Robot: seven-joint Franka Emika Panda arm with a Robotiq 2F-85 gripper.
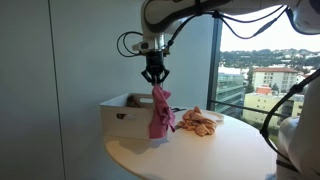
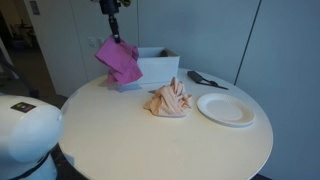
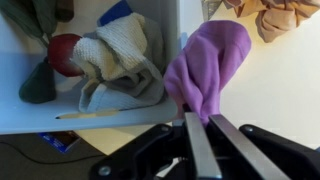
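A pink-purple cloth (image 1: pixel 162 112) hangs from my gripper (image 1: pixel 155 80), which is shut on its upper end. In exterior view 2 the cloth (image 2: pixel 121 62) hangs beside the white box (image 2: pixel 158 68), partly in front of it. The wrist view has the cloth (image 3: pixel 205 65) held at the fingertips, just outside the wall of the box (image 3: pixel 172 30). Inside the box lie a grey-white cloth (image 3: pixel 120 70), a red item (image 3: pixel 64 52) and dark green cloth (image 3: pixel 40 82).
A crumpled peach cloth (image 2: pixel 170 100) lies mid-table, with a white plate (image 2: pixel 226 109) to its right. Behind them is a dark flat object (image 2: pixel 207 79). The front of the round table (image 2: pixel 150 150) is clear.
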